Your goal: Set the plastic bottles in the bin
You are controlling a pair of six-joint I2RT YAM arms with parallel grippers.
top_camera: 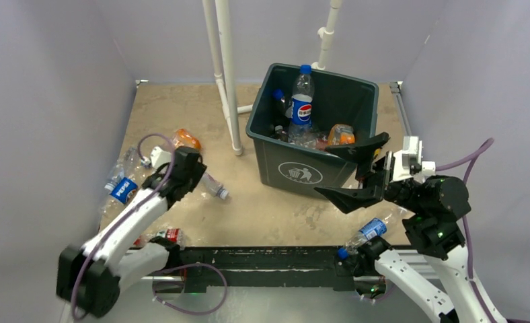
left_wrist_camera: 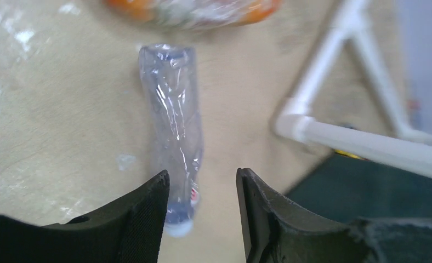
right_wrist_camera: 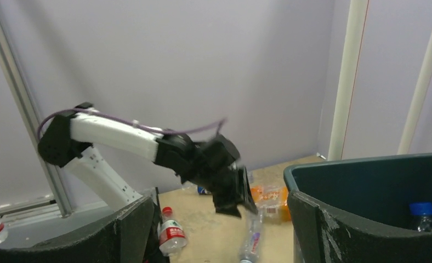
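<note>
A clear bottle [top_camera: 212, 184] lies on the table at the left; in the left wrist view the bottle [left_wrist_camera: 172, 109] runs down toward my left gripper, whose fingers stand apart. I cannot tell whether anything is held between them. A Pepsi bottle [top_camera: 123, 190], an orange bottle [top_camera: 186, 140] and a red-label bottle [right_wrist_camera: 171, 236] also lie at the left. The green bin [top_camera: 276, 168] holds several bottles, one Pepsi bottle [top_camera: 301, 108] standing up. My right gripper [top_camera: 341, 173] is open at the bin's front right, empty.
A blue-label bottle [top_camera: 368, 232] lies at the front right below my right arm. White pipes [top_camera: 227, 67] stand behind, left of the bin. The table's front middle is clear.
</note>
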